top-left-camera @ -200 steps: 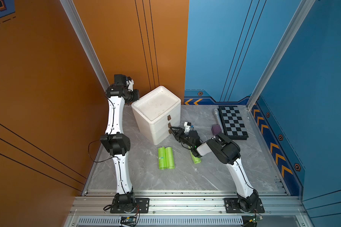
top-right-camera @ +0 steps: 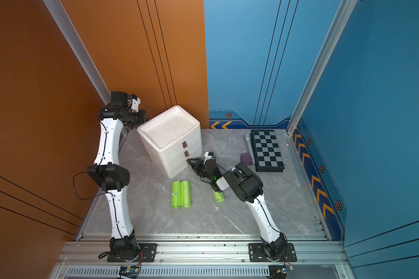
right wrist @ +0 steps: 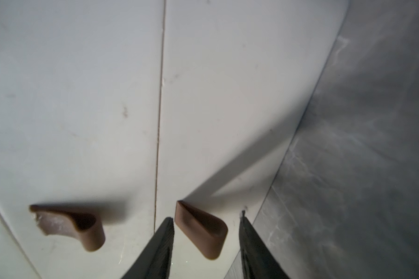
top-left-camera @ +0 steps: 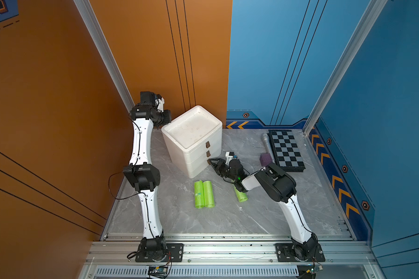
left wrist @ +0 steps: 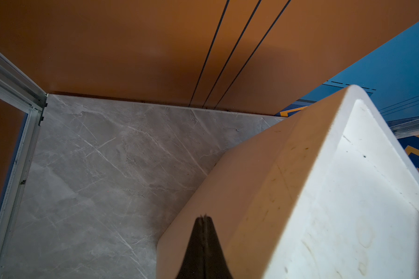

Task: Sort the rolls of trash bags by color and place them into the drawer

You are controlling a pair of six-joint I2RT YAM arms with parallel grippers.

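A white drawer unit (top-left-camera: 186, 160) with brown pull tabs (right wrist: 200, 230) stands at the back left. My right gripper is open at its front, low down, its fingers either side of a tab in the right wrist view. My left gripper is shut beside the unit's upper left edge, nothing showing between its fingers. Two green rolls (top-left-camera: 208, 194) lie side by side on the table in front of the unit. Another green roll (top-left-camera: 241, 196) lies partly hidden under the right arm.
At the back right are a checkered board (top-left-camera: 284, 148), a grey tube (top-left-camera: 266, 141) and a purple block (top-left-camera: 265, 159). The table (top-left-camera: 312, 204) is mostly clear at front right and front centre.
My right gripper has shifted slightly at the unit's front, around the lower tabs. The left arm, rolls and drawer unit stay where they were.
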